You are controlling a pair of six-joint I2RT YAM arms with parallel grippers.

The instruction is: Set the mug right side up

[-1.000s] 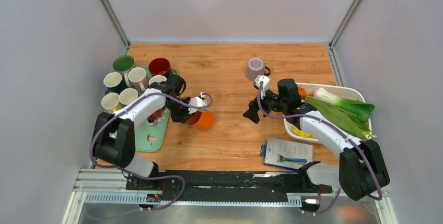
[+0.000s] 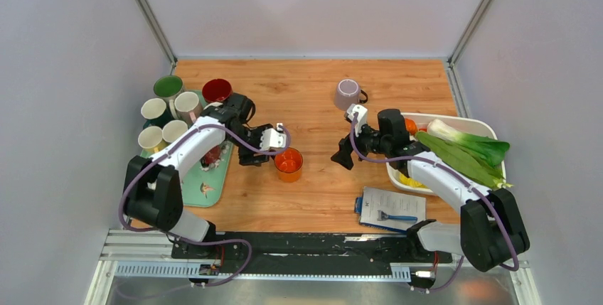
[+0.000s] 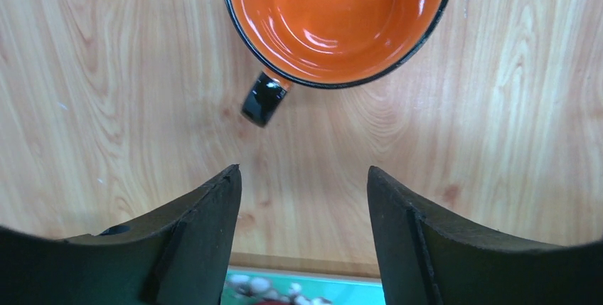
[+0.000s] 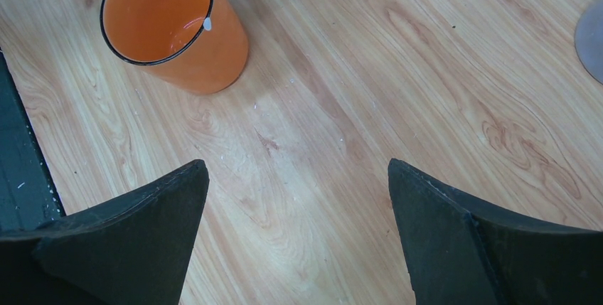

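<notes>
An orange mug [image 2: 289, 166] with a dark rim stands upright on the wooden table, its mouth facing up. Its black handle [image 3: 264, 99] points toward my left gripper, which is open beside the mug with only bare table between its fingers. At the back, a greyish-purple mug [image 2: 347, 93] appears to rest mouth down, its handle to the right. Part of it shows at the right wrist view's edge. My right gripper hangs open and empty over the table, right of the orange mug.
Several mugs crowd a green tray [image 2: 193, 195] on the left, partly under the left arm. At right stands a white basket [image 2: 491, 131] of vegetables. A clipboard [image 2: 377, 204] with a blue brush lies at the front right. The front middle is clear.
A second ago the orange mug was tipped over at the left gripper; now it stands upright. The left gripper has come free of it, shifting slightly. The right arm stays put.
</notes>
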